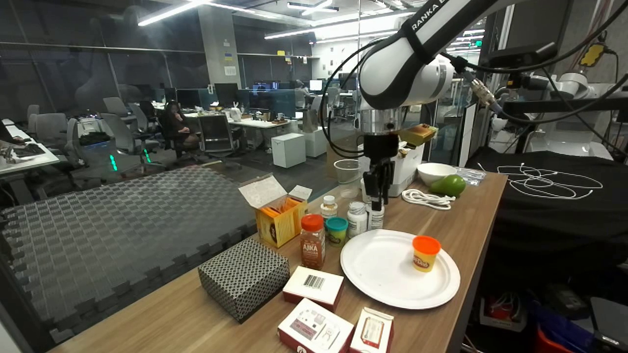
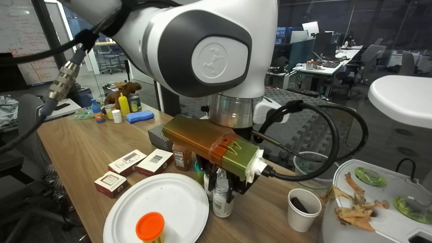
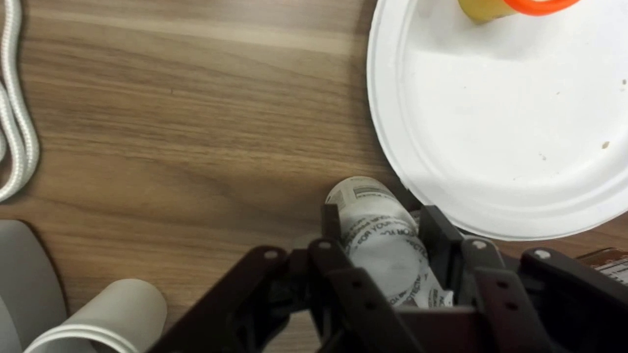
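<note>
My gripper points down over the table, shut on a white bottle (image 3: 368,200) with a printed label. The bottle's pale round top faces the wrist camera between the two fingers. In the second exterior view the same white bottle (image 2: 222,204) stands nearly upright below the hand, its upper part partly covered by the fingers. Whether its base touches the table is hard to tell. Right beside it is another white bottle (image 1: 356,219), outside the fingers.
A white plate (image 1: 377,282) bearing a Play-Doh tub (image 1: 425,253) with an orange lid lies close by. Crowding the other side are a teal-lidded tub (image 1: 336,231) and a red-lidded spice jar (image 1: 313,241). A paper cup (image 2: 302,210) stands apart. Bare wood separates plate and cord (image 3: 20,135).
</note>
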